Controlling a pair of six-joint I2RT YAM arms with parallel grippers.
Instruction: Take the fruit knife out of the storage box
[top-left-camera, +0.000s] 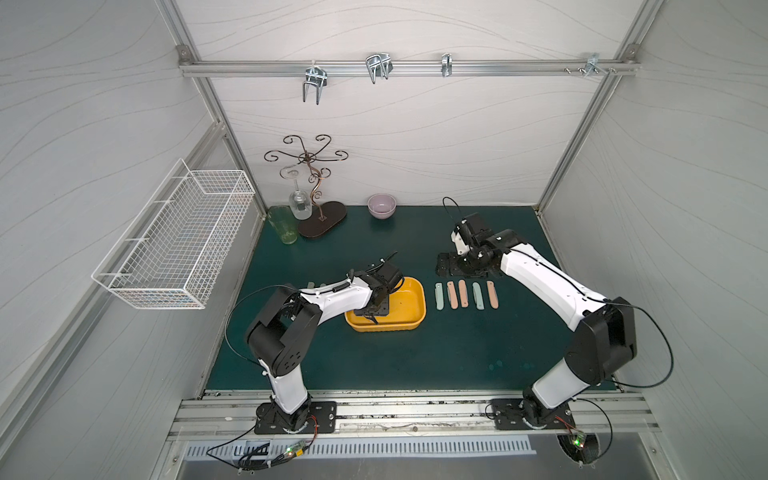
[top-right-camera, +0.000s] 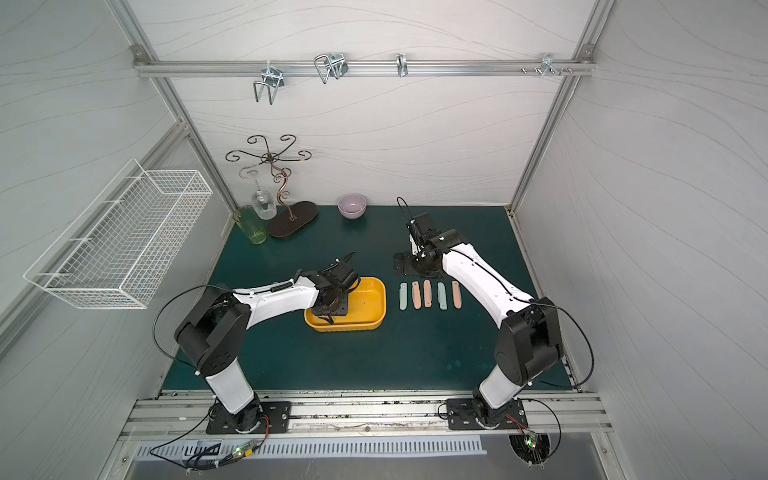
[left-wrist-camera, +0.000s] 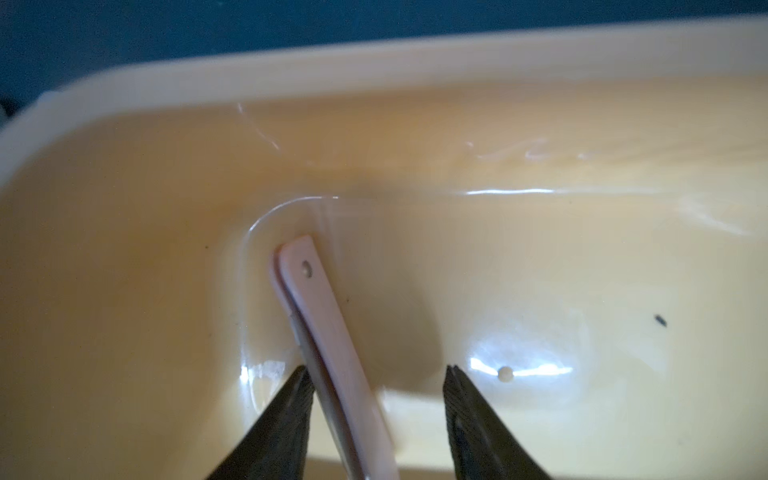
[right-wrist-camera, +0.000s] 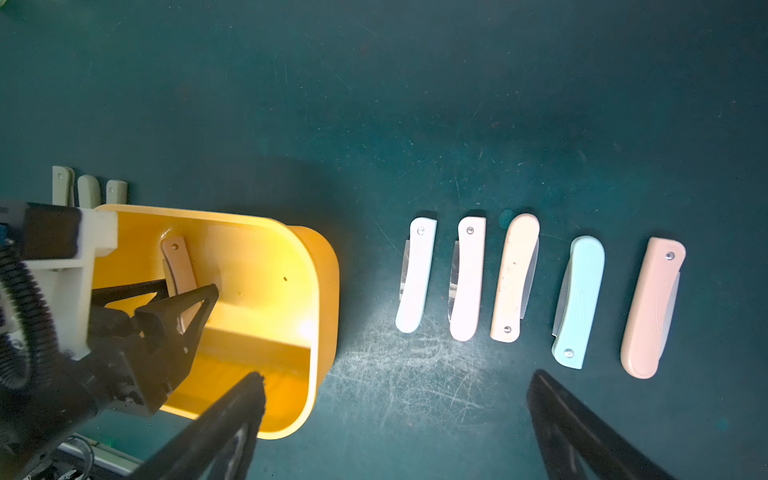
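Note:
One pink fruit knife (left-wrist-camera: 337, 352) lies in the yellow storage box (right-wrist-camera: 324, 320), near one end of its floor. My left gripper reaches down into the box, open. In the left wrist view the knife's lower part runs between the fingers, nearer the left finger (left-wrist-camera: 280, 432); whether that finger touches it I cannot tell. From the right wrist view, the knife (right-wrist-camera: 181, 276) shows partly behind the left gripper. My right gripper hangs open above the table, nothing between its fingers.
Several folded knives, among them a light blue knife (right-wrist-camera: 579, 302) and a pink knife (right-wrist-camera: 652, 308), lie in a row right of the box. More knife ends (right-wrist-camera: 89, 190) show beyond the box's far rim. A purple bowl (top-left-camera: 381, 205) stands at the back.

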